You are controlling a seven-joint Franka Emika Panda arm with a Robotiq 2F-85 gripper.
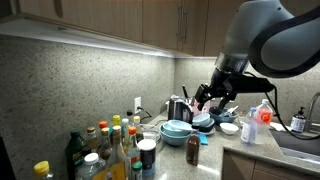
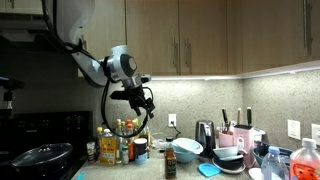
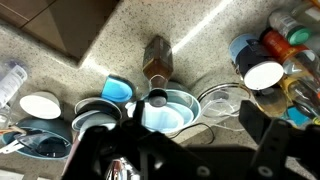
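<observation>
My gripper hangs high above the counter, open, with nothing between its fingers. In the wrist view, a brown bottle [image 3: 158, 62] with a dark cap lies below the gap, its cap end overlapping the view of a light blue bowl [image 3: 184, 102]. From the side, that bottle [image 1: 193, 150] stands upright on the counter in front of the stacked bowls [image 1: 176, 129]. The gripper [image 1: 207, 101] is well above both and touches neither. In the second exterior view the bottle [image 2: 170, 164] is below and right of the gripper [image 2: 149, 95].
Several sauce bottles [image 1: 117, 155] crowd the wall side, beside a dark jar with a white lid [image 1: 147, 152]. An electric kettle, a pink knife block and clear bottles [image 2: 304, 160] stand across from them. Wooden cupboards [image 2: 205, 40] overhang the wall. A black pan [image 2: 48, 156] is on the stove.
</observation>
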